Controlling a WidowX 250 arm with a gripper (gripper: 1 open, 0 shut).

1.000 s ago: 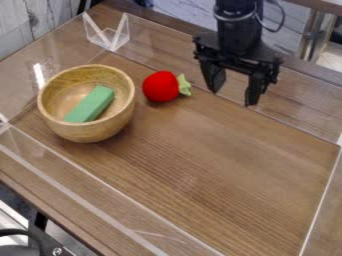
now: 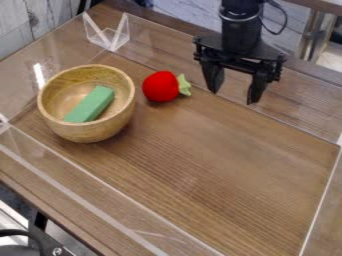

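Note:
My black gripper (image 2: 241,70) hangs at the top centre-right of the camera view, fingers pointing down, over the wooden tabletop at the back. It is open. A red strawberry-like toy (image 2: 160,86) with a pale green leafy end lies to its left. Further left, a tan round bowl (image 2: 99,133) holds a green block (image 2: 86,110).
A small clear wire or plastic object (image 2: 107,32) stands at the back left. The front and middle of the table (image 2: 214,190) are bare, as is the area at the right.
The gripper has shifted and turned slightly, staying over the same back part of the table. The toy and bowl show no clear movement.

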